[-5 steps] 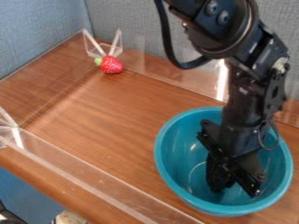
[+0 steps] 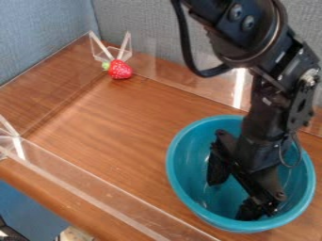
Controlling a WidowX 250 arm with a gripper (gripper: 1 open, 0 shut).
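Note:
My black gripper point(image 2: 239, 177) reaches down into a teal bowl point(image 2: 189, 179) at the lower right of the wooden table, its fingers spread open inside the bowl. Whether anything lies under or between the fingertips is hidden or too dark to tell. A red strawberry point(image 2: 120, 70) with a clear plastic corner piece behind it sits at the back left of the table.
Clear low walls line the table's edges, including the front left point(image 2: 75, 182) and the back. The middle of the wooden surface point(image 2: 107, 122) is bare. A grey-blue padded wall stands behind.
The gripper's fingers have spread wider inside the bowl over the last second, and the arm has shifted slightly. The strawberry and bowl look the same.

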